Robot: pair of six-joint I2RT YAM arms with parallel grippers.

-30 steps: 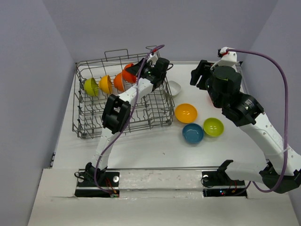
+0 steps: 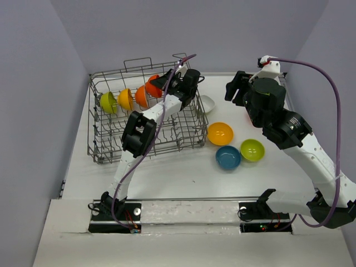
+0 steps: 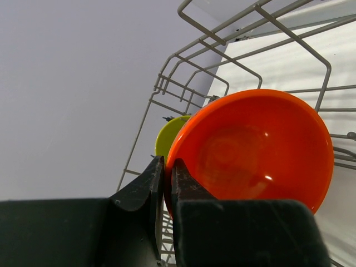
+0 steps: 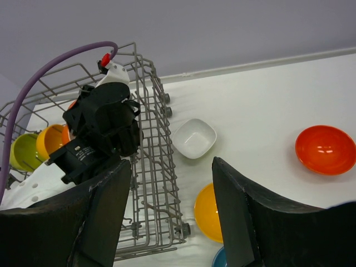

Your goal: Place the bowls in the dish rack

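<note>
The wire dish rack (image 2: 111, 156) holds a green bowl (image 2: 107, 102), a yellow-orange bowl (image 2: 125, 99) and an orange bowl (image 2: 142, 95) standing on edge in a row. At the right end of the row, a red-orange bowl (image 3: 256, 150) is tilted on its side, its rim in the shut fingers of my left gripper. My right gripper (image 2: 239, 83) is open and empty, above the counter right of the rack.
On the counter right of the rack lie a white bowl (image 4: 194, 139), a yellow bowl (image 2: 219, 133), a blue bowl (image 2: 228, 157), a green bowl (image 2: 252, 149) and a red bowl (image 4: 325, 150). The front counter is clear.
The rack has shifted very slightly to the right, along with my left gripper and its bowl. The right arm has not moved.
</note>
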